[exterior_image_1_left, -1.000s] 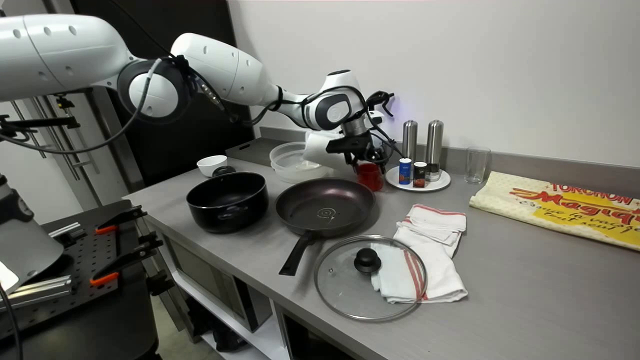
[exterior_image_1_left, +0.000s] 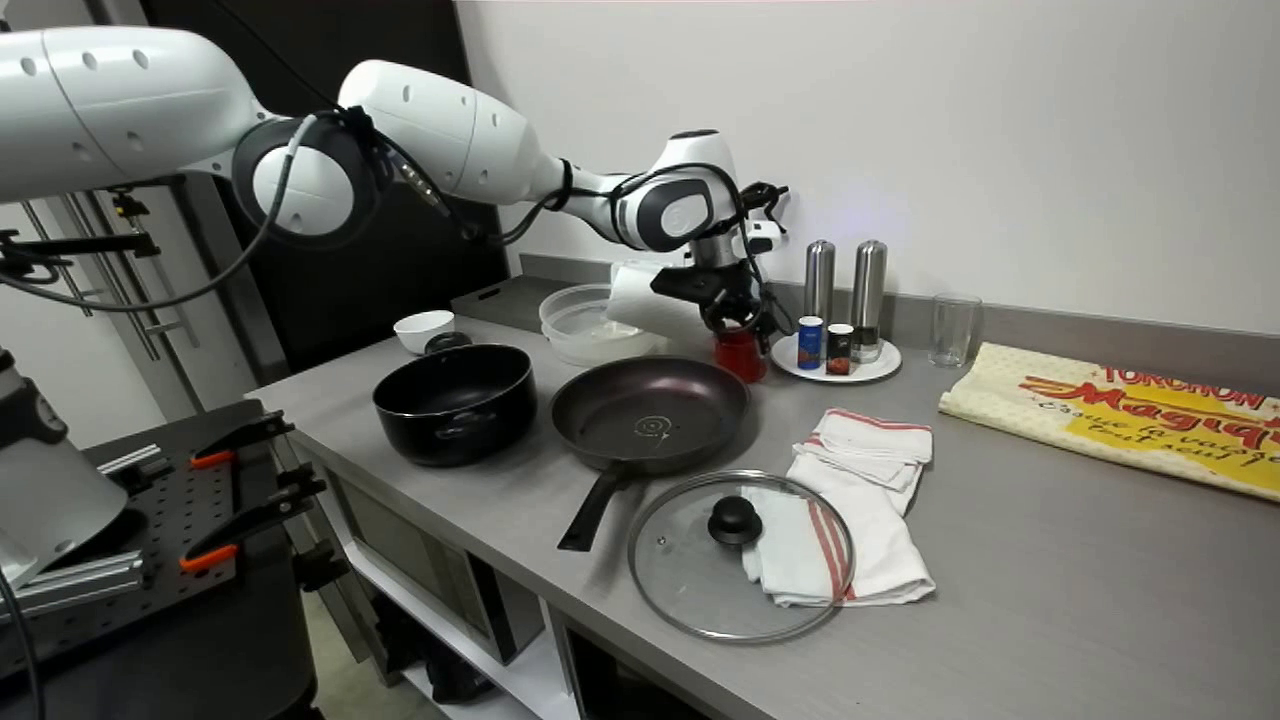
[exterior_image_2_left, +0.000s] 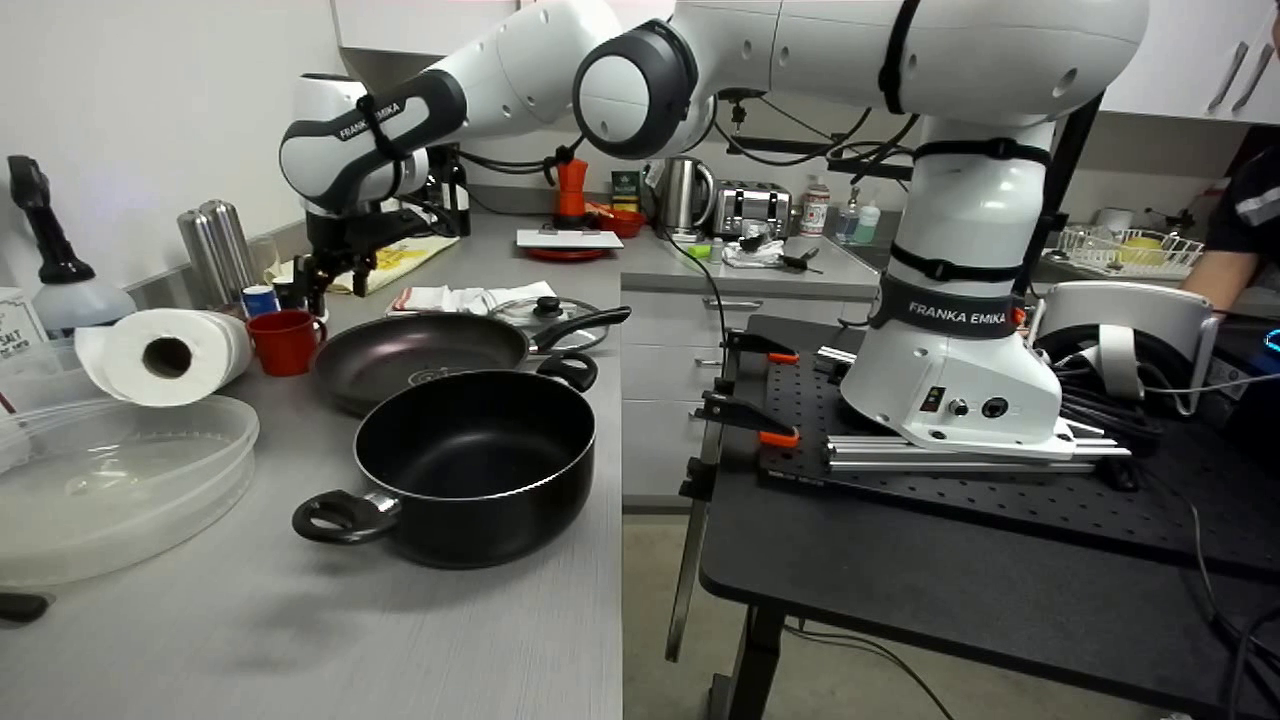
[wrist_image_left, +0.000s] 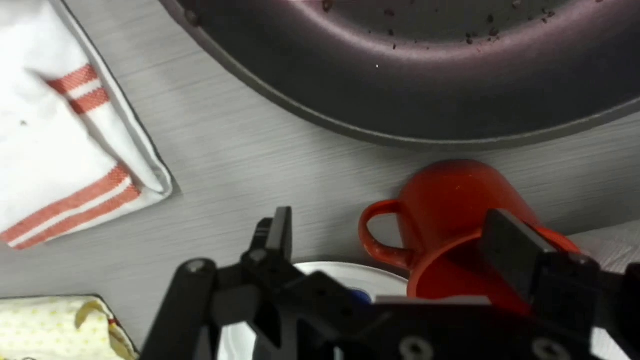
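A red mug (wrist_image_left: 462, 198) stands on the counter beside the frying pan (wrist_image_left: 420, 90), its handle pointing left in the wrist view. My gripper is open above it, its two fingers wide apart. One finger (wrist_image_left: 513, 252) overlaps the mug's mouth; whether it dips inside cannot be told. The other finger (wrist_image_left: 280, 231) is out past the handle, over bare counter and near the white plate (wrist_image_left: 351, 271). From the side, the gripper (exterior_image_2_left: 326, 276) appears just over and behind the red mug (exterior_image_2_left: 286, 342).
A black pot (exterior_image_1_left: 456, 408) sits left of the pan. A paper roll (exterior_image_2_left: 162, 358) and clear plastic tubs (exterior_image_2_left: 132, 480) are close to the mug. Shakers (exterior_image_1_left: 810, 342) and tall steel mills (exterior_image_1_left: 870, 300) crowd the other side. A glass lid (exterior_image_1_left: 684, 564) partly covers a striped towel (exterior_image_1_left: 882, 528).
In exterior view 1, my wrist and gripper have shifted slightly right and a little upward. The mug has stayed in place.
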